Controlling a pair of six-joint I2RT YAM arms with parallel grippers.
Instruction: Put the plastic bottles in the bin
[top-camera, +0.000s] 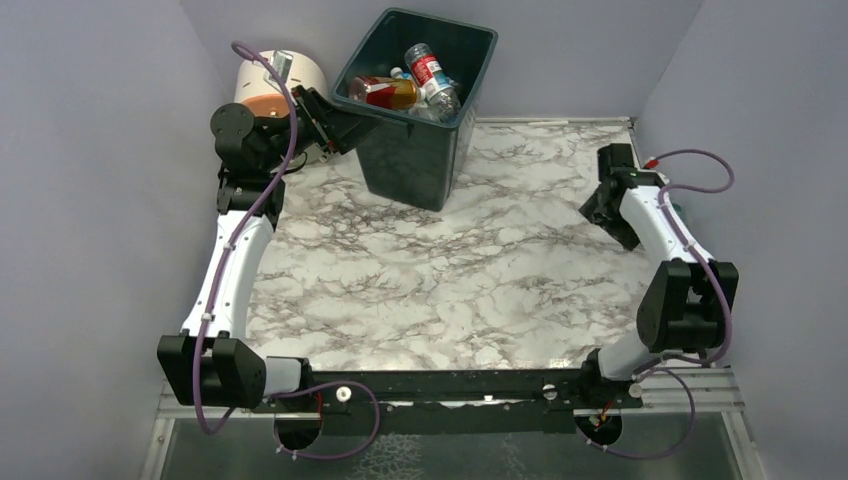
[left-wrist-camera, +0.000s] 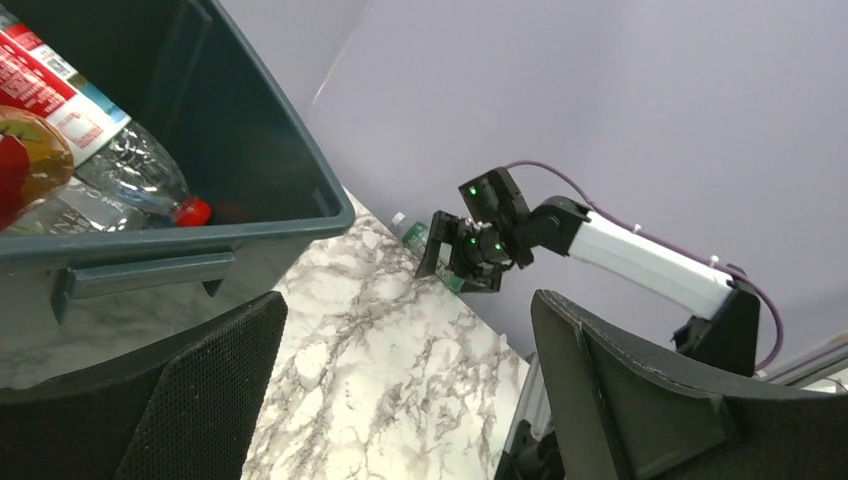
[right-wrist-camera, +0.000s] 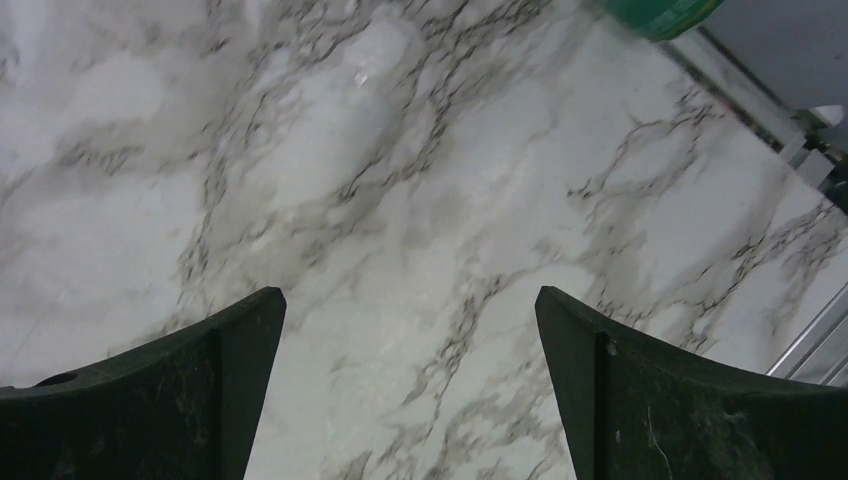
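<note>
The dark green bin (top-camera: 405, 170) at the back holds several plastic bottles, among them a clear bottle with red label (top-camera: 428, 75) and an amber one (top-camera: 385, 93). Left of its rim my left gripper (top-camera: 335, 130) is open and empty. On the right, my right gripper (top-camera: 610, 215) is low over the marble table, open, nothing between its fingers. A green bottle lies by the right wall, partly behind that gripper; its green end (right-wrist-camera: 660, 15) shows at the top of the right wrist view.
The middle and front of the marble table (top-camera: 440, 290) are clear. Grey walls close in both sides. A white and orange object (top-camera: 262, 92) stands behind the left arm at the back left.
</note>
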